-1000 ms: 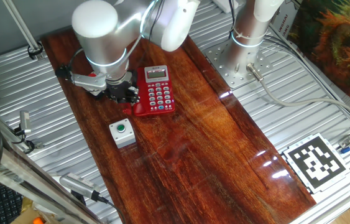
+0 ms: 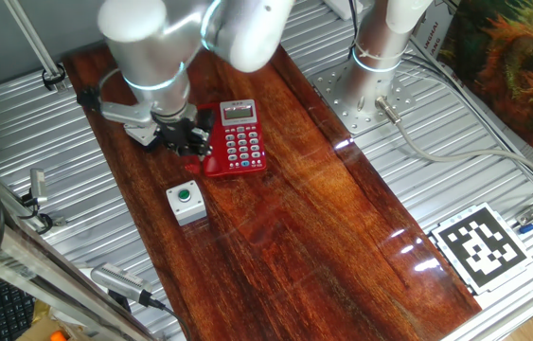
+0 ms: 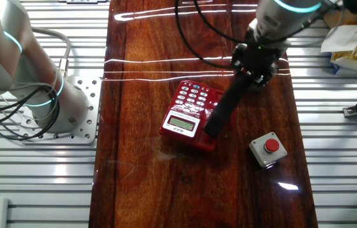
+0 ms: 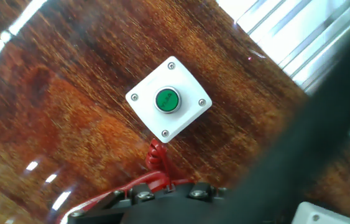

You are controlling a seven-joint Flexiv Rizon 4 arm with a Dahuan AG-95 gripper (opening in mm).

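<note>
A white box with a green button [image 4: 168, 99] lies on the wooden table, centred in the wrist view and just below the arm in exterior view 1 [image 2: 186, 201]. The red desk phone [image 2: 240, 139] sits behind it; its coiled red cord [image 4: 156, 155] reaches close to the box. My gripper [image 2: 192, 139] hangs over the phone's handset side, apart from the green button. A long dark shape [image 3: 230, 101] runs from the gripper across the phone in exterior view 2; whether it is a finger or something held is unclear. How far my gripper is open cannot be made out.
A second white box with a red button [image 3: 271, 149] stands beside the phone, on its handset side; its corner [image 4: 321, 214] shows in the wrist view. The wooden table [image 2: 313, 256] is clear toward the front right. A marker board [image 2: 480, 248] lies outside the wood.
The arm and gripper have shifted slightly left in exterior view 1, with the upper links tilting a little. The phone and the green-button box have stayed in place.
</note>
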